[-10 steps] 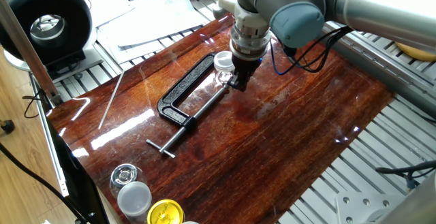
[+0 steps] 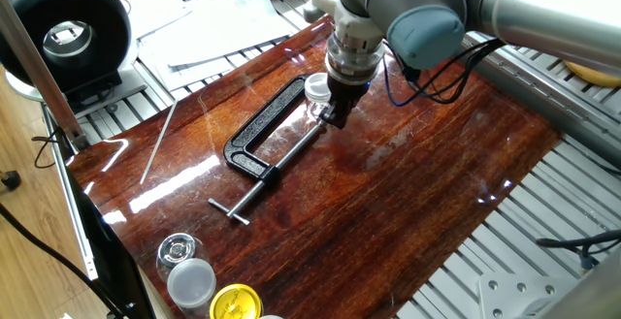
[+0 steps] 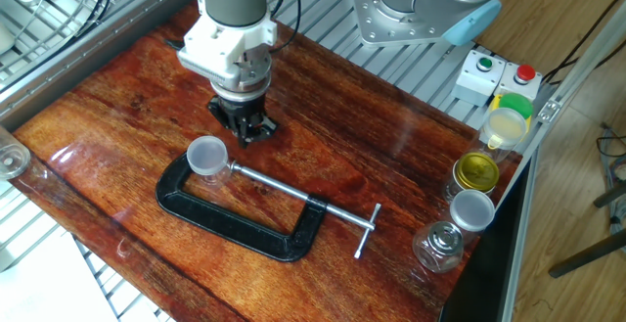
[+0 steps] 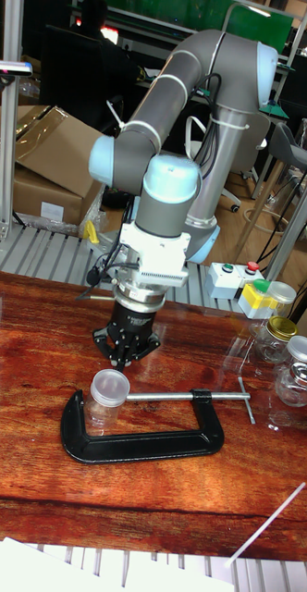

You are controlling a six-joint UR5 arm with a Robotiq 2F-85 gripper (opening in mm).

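Note:
A black C-clamp (image 3: 230, 230) with a silver screw lies flat on the glossy reddish-brown table. At one end of it stands a small clear jar with a pale lid (image 3: 207, 156), inside the clamp's jaw gap by the screw tip. My gripper (image 4: 125, 363) points down just behind this jar and the screw end, seen from the front in exterior view 3. Its black fingers come together at the tips, and nothing shows between them. In exterior view 1 the gripper (image 2: 335, 120) partly overlaps the jar (image 2: 317, 88), so contact cannot be judged there.
Several lidded jars stand along one table edge, among them a gold-lidded one (image 3: 477, 172), a white-lidded one (image 3: 471, 210) and a silver-topped one (image 3: 440, 245). A thin white stick (image 2: 158, 143) lies near another edge. Much of the table's surface (image 2: 388, 222) is clear.
The arm has shifted only very slightly in exterior view 1. Clamp and jars keep their places.

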